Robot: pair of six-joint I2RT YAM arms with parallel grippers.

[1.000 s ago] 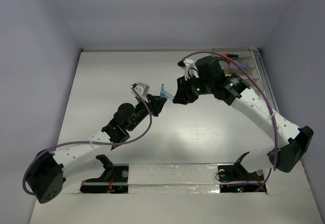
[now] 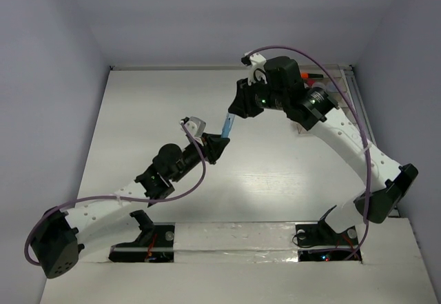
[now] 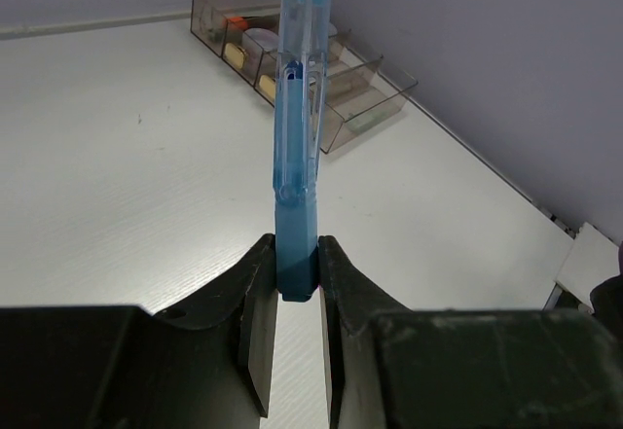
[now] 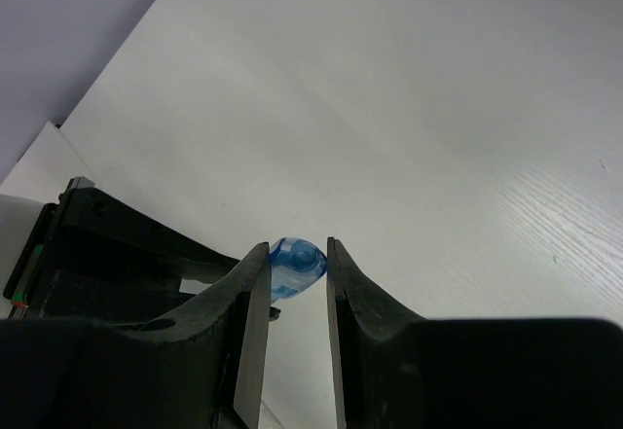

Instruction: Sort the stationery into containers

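A blue pen with a clear part point(image 2: 227, 125) spans the two grippers at the table's middle. My left gripper point(image 2: 218, 143) is shut on its lower end; in the left wrist view the pen point(image 3: 297, 215) stands upright from the fingertips. My right gripper point(image 2: 240, 108) is at the upper end. In the right wrist view the pen's blue end point(image 4: 297, 266) shows between or just behind my right fingertips, so whether they grip it is unclear.
A clear compartment organiser point(image 3: 365, 113) with several items sits at the back right, partly under the right arm. The white table point(image 2: 145, 97) is otherwise clear, bordered by grey walls.
My right gripper has moved toward the back of the table, and the blue pen between the grippers has swung into a longer, more upright line. The left gripper has shifted slightly right.
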